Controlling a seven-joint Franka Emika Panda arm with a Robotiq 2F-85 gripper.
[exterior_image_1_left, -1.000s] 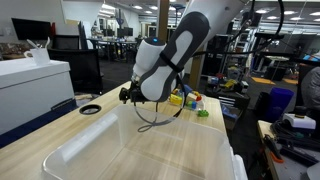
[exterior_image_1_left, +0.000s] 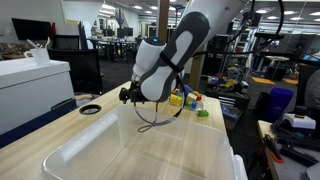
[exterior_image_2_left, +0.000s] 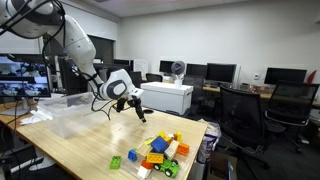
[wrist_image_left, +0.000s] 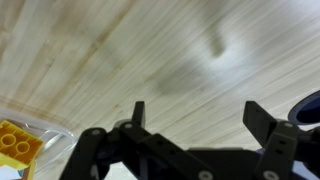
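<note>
My gripper stands open in the wrist view, its two dark fingers wide apart with only bare wooden tabletop between and beyond them. In exterior view 2 it hangs over the middle of the table (exterior_image_2_left: 85, 145), clear of the coloured toy pieces. Those include a green piece (exterior_image_2_left: 115, 162), a blue piece (exterior_image_2_left: 132, 156) and a yellow piece (exterior_image_2_left: 155, 158) near the front right. At the wrist view's left edge is a yellow studded brick (wrist_image_left: 15, 143). A dark round object (wrist_image_left: 308, 108) is cut off at the right edge.
A large clear bin (exterior_image_1_left: 60, 160) fills the foreground of exterior view 1. A black ring-like object (exterior_image_1_left: 90, 109) lies on the table behind it. A white box (exterior_image_2_left: 165, 97) stands at the table's far side. Bare table surrounds the gripper.
</note>
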